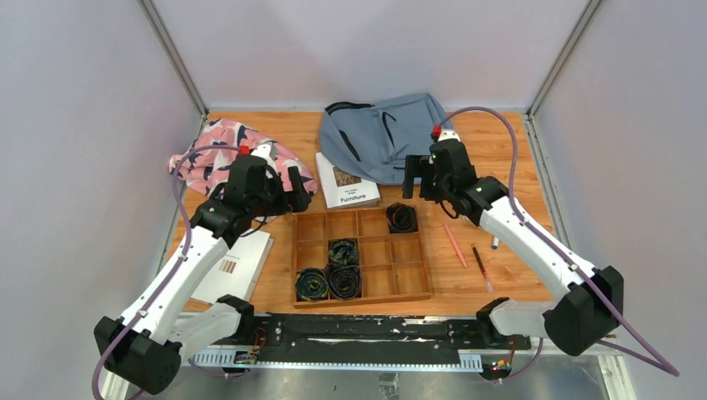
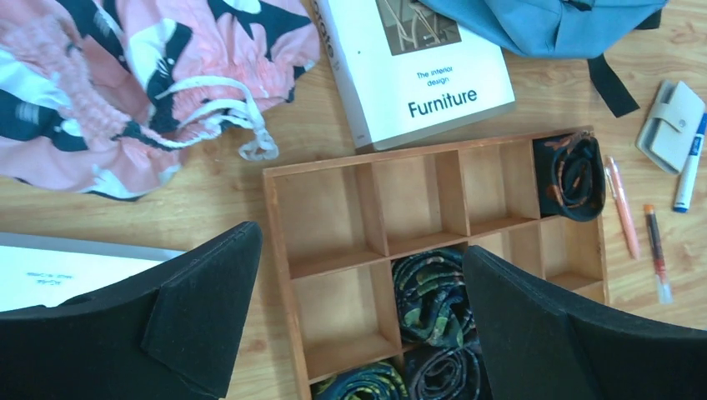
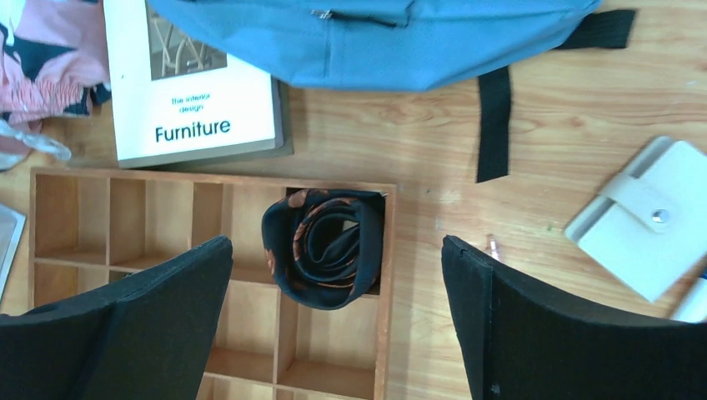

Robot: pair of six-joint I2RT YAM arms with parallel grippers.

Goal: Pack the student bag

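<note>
The blue backpack point(image 1: 375, 137) lies at the back, partly over the Furniture book point(image 2: 442, 87). A pink patterned drawstring bag point(image 2: 142, 75) is at the back left, a white flat item point(image 1: 218, 279) at the front left. The wooden divider box point(image 1: 400, 283) holds several rolled dark cloths point(image 1: 313, 283), one in its back right compartment. A light wallet point(image 3: 625, 212), pink pen point(image 1: 454, 244), orange-capped pen point(image 1: 481, 268) and blue marker point(image 2: 690, 162) lie right of the box. Both my left gripper and right gripper hang open above the box area, holding nothing.
Walls surround the table point(image 1: 521, 275) on the back and sides. Bare wood shows at the back right and front right.
</note>
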